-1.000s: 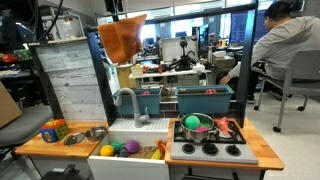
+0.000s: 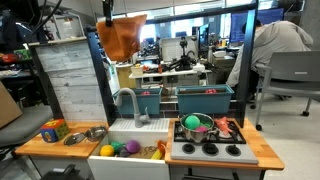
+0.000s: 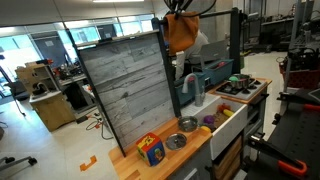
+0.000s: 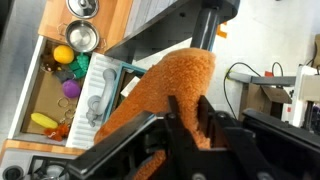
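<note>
An orange cloth (image 2: pixel 120 38) hangs high above the counter at the black overhead bar (image 2: pixel 180 14). In the wrist view the cloth (image 4: pixel 165 95) fills the middle and covers the area in front of my fingers. My gripper (image 2: pixel 108 17) is at the cloth's top edge, near the bar. From the side, the cloth (image 3: pixel 183 33) hangs down beneath the gripper (image 3: pixel 175 10). The folds hide the fingertips, so whether they still pinch the fabric cannot be told. It is also unclear how much of the cloth rests on the bar.
Below is a white sink (image 2: pixel 113 169) with several toy fruits and a faucet (image 2: pixel 130 103). A stove (image 2: pixel 212 150) bears a pot with a green item. A metal bowl, a metal lid and a colourful box (image 3: pixel 151 149) stand on the wooden counter. Black posts (image 2: pixel 246 70) frame the station.
The cloth and gripper have hardly moved; the cloth's outline has shifted slightly. A person in the right background has bent and moved.
</note>
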